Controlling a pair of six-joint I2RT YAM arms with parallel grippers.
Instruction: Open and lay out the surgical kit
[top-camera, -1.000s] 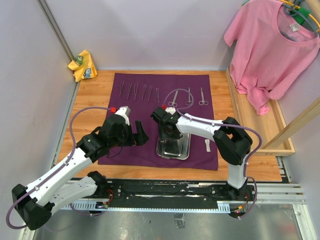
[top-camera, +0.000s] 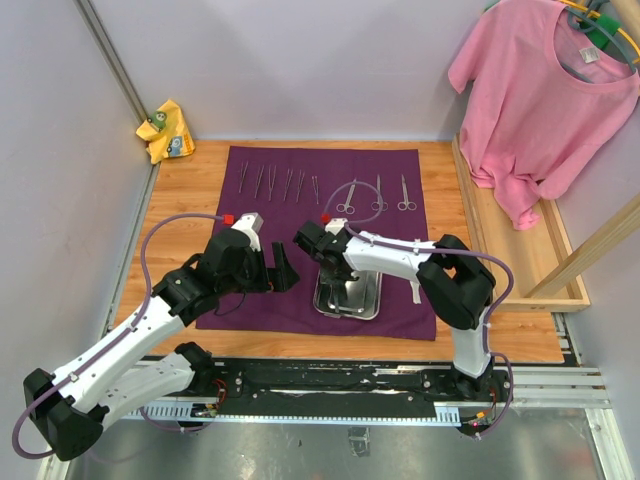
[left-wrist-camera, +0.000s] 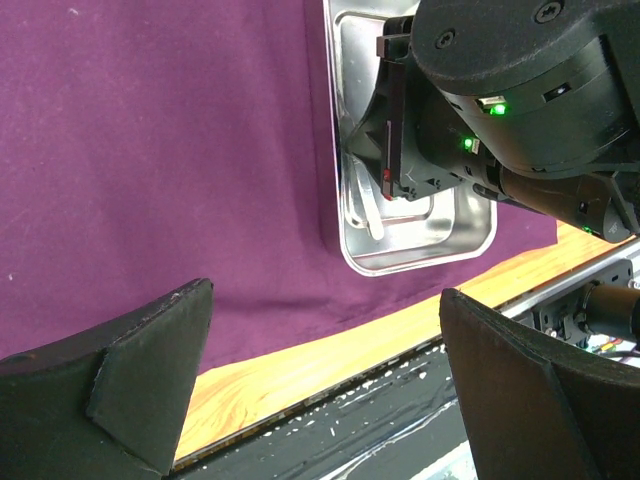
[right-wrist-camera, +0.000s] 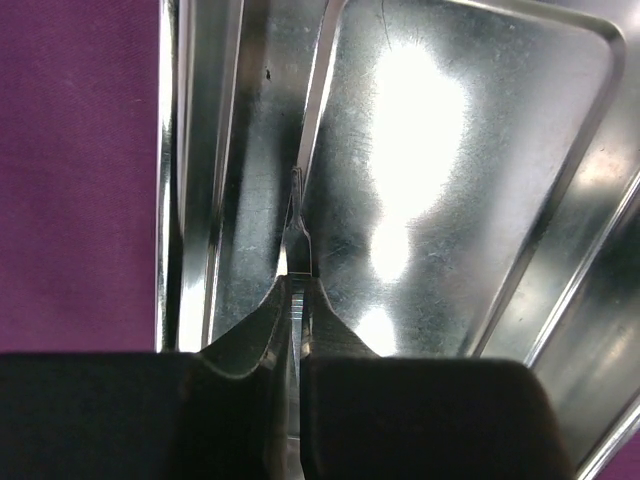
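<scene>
A steel tray (top-camera: 365, 298) lies on the purple cloth. In it, near its left wall, is a slim metal instrument, also visible in the left wrist view as a narrow handle (left-wrist-camera: 368, 200). My right gripper is down inside the tray, shut, its tips at the instrument; whether it grips it is unclear. My left gripper stands open and empty left of the tray. Several tweezers-like instruments (top-camera: 272, 182) lie in a row at the back of the cloth, with scissors (top-camera: 405, 200) to their right.
A wooden rack (top-camera: 538, 300) with a pink shirt (top-camera: 535, 100) stands on the right. A yellow bag (top-camera: 170, 130) sits at the back left. A white strip (top-camera: 415, 290) lies right of the tray. The cloth left of the tray is bare.
The right arm has shifted slightly and its gripper is lower over the tray's front left than one second ago. The left arm has not moved.
</scene>
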